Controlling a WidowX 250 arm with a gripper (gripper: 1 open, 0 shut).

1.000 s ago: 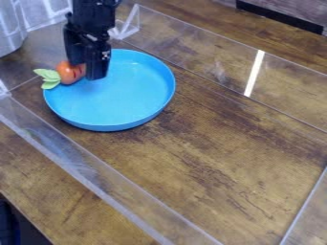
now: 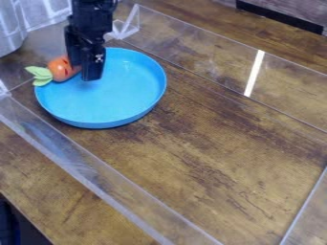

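A blue plate (image 2: pixel 121 100) lies on the wooden table at upper left. An orange carrot-like object (image 2: pixel 59 68) with pale green leaves rests at the plate's upper-left rim. The black gripper (image 2: pixel 82 71) is low over that rim, against the orange object's right side and partly covering it; whether its fingers are shut on it is not clear.
Clear barriers run along the table's left, back and right. The wooden table (image 2: pixel 211 144) is bare to the right of and below the plate. Crumpled clear plastic (image 2: pixel 15 21) is at the top-left corner.
The gripper has moved lower and slightly left. The plate and orange object have shifted a little to the left.
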